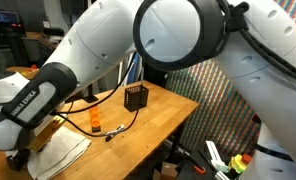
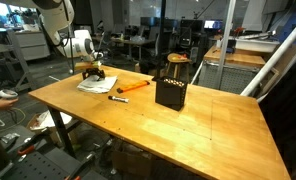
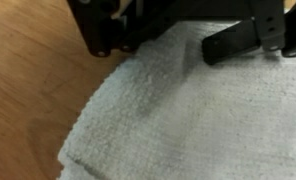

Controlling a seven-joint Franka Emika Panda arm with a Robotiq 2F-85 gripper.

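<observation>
A white towel (image 1: 66,152) lies on the wooden table's near left part in exterior view 1, partly covered by the arm. In exterior view 2 the same towel (image 2: 96,86) is at the table's far left end. My gripper (image 2: 92,73) is low over its far side. In the wrist view, towel cloth (image 3: 198,120) fills most of the picture, with a fold under the dark fingers (image 3: 231,42). The fingers of my gripper stand apart with cloth beneath them. Whether any cloth is pinched between them does not show.
An orange object (image 2: 134,86) and a small dark-and-light tool (image 2: 118,98) lie beside the towel. A black mesh box (image 2: 171,92) stands farther along the table. Bare tabletop (image 2: 223,120) spreads around and beyond the box.
</observation>
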